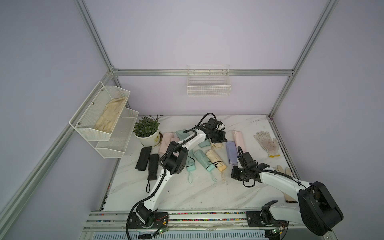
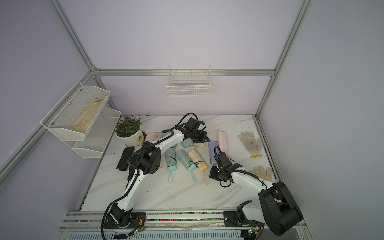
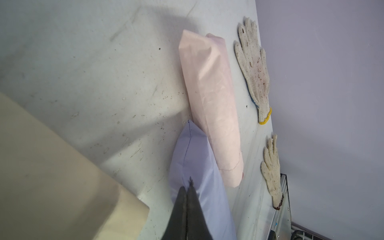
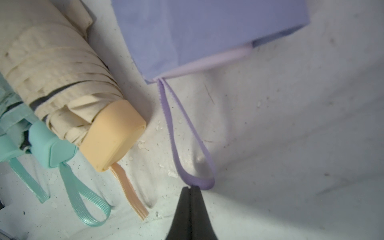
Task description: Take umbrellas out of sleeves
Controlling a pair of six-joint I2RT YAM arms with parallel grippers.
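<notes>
A lavender sleeved umbrella (image 1: 231, 152) lies centre-right, its wrist loop (image 4: 170, 120) hanging from the open end. My left gripper is shut above its far end, nothing visible between the fingers. My right gripper is shut at the tip of that loop; none of it clearly shows between the fingers. A pink sleeved umbrella (image 3: 210, 104) lies beside it. Teal umbrellas (image 2: 186, 160) and a cream one (image 4: 56, 76) lie bare to the left. Two black umbrellas (image 1: 143, 158) lie at the far left.
A potted plant (image 1: 148, 138) stands back left, below wall baskets (image 1: 102, 128). Pink and teal sleeves lie partly under my left arm. Gloves (image 2: 250, 144) lie at the right. The front of the table is fairly clear.
</notes>
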